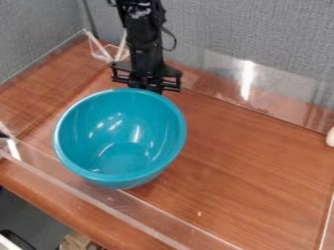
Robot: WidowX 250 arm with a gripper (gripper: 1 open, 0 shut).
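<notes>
A large teal bowl (120, 146) sits on the wooden table toward the left front. My black gripper (146, 86) hangs just behind it at the bowl's far rim, its lower end partly hidden, so I cannot see clearly whether anything is between the fingers.
A white lattice object (108, 51) stands at the back left, and a small white object (329, 137) is at the right edge. Clear strips line the table's edges against grey walls. The table's right half (248, 176) is otherwise bare.
</notes>
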